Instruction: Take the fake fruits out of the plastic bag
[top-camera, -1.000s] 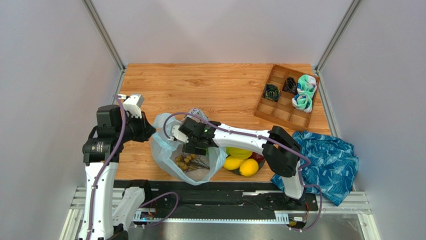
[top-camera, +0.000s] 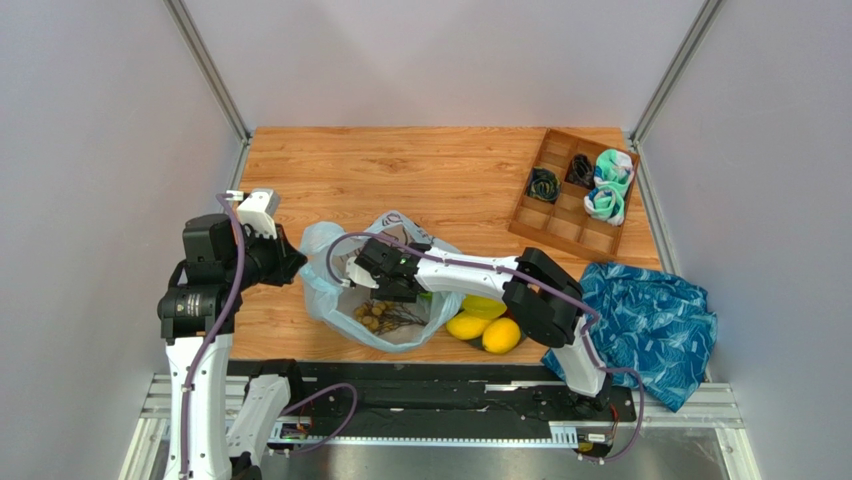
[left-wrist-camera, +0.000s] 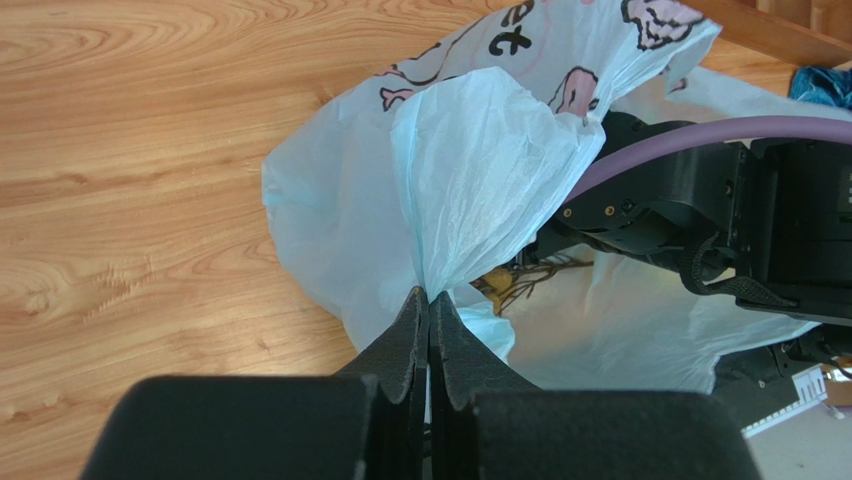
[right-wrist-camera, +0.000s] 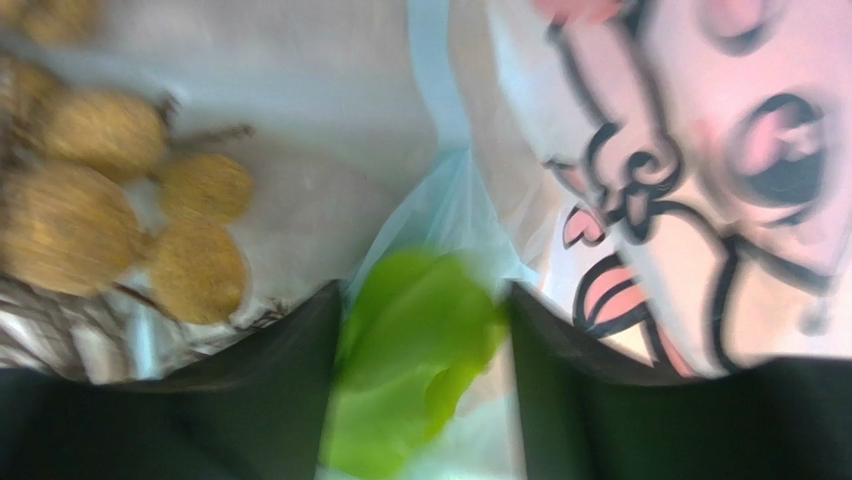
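Observation:
The pale blue plastic bag (top-camera: 325, 290) lies on the table, its edge pinched in my shut left gripper. My right gripper is down inside the bag, its blurred fingers part open around a green fruit (right-wrist-camera: 410, 370); whether they touch it I cannot tell. Small round tan fruits (right-wrist-camera: 200, 270) on twigs lie in the bag beside it. Outside the bag, partly under the right arm, are yellow fruits (top-camera: 500, 336) in a pile.
A wooden compartment tray (top-camera: 558, 227) with cloths stands at the back right. A blue patterned cloth (top-camera: 650, 330) lies at the right front. The back and left of the table (top-camera: 390, 165) are otherwise clear.
My left gripper has shifted slightly left, drawing the bag's edge with it. The right arm has shifted and bent at the elbow, its wrist staying over the bag.

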